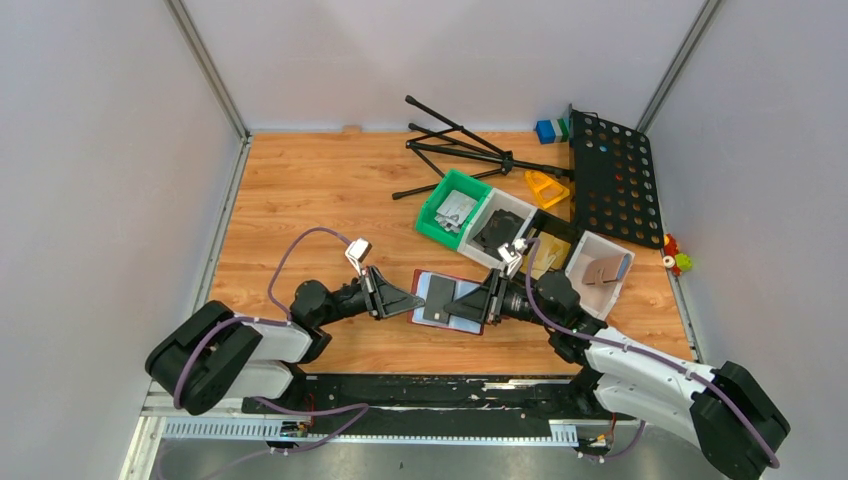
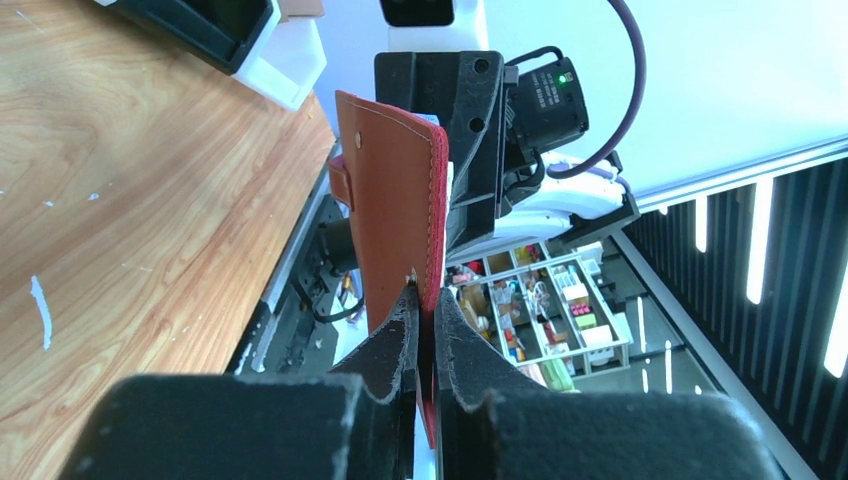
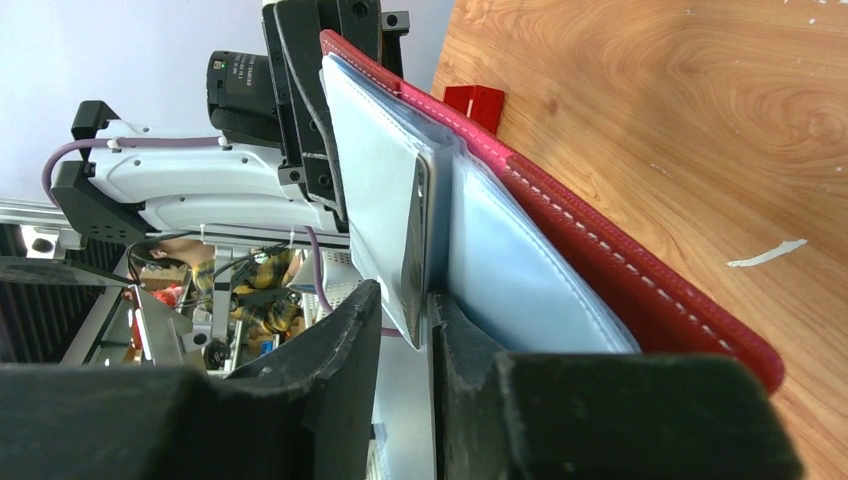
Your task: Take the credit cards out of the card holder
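Observation:
The red card holder (image 1: pixel 420 290) is open between the grippers, clear sleeves facing up in the top view, a dark piece (image 1: pixel 439 295) on them. My left gripper has its fingers closed around the red cover's edge (image 2: pixel 395 200). My right gripper is at the sleeves (image 3: pixel 520 280), its fingertips close together around a thin edge beside a dark card-like piece (image 3: pixel 412 250); whether they pinch it is unclear.
Behind the holder stand a green bin (image 1: pixel 429 214), grey and white bins (image 1: pixel 610 247) and a yellow piece (image 1: pixel 540 188). A black tripod (image 1: pixel 460 150) and perforated panel (image 1: pixel 612 175) lie farther back. The table's left half is mostly clear.

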